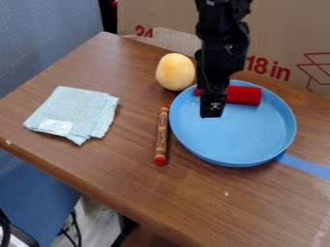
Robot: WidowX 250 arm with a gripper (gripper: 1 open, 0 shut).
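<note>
My black gripper (213, 92) hangs over the back-left part of a blue plate (238, 135), just in front of a red object (246, 95) that lies on the plate and is partly hidden behind it. Whether the fingers are open or shut, or hold anything, is unclear. A brown stick (161, 135) with a red end lies on the table left of the plate.
A yellow rounded object (175, 71) stands behind the stick. A folded light cloth (72, 113) lies at the left. The wooden table (154, 203) is bare in front; a cardboard box (277, 43) stands behind.
</note>
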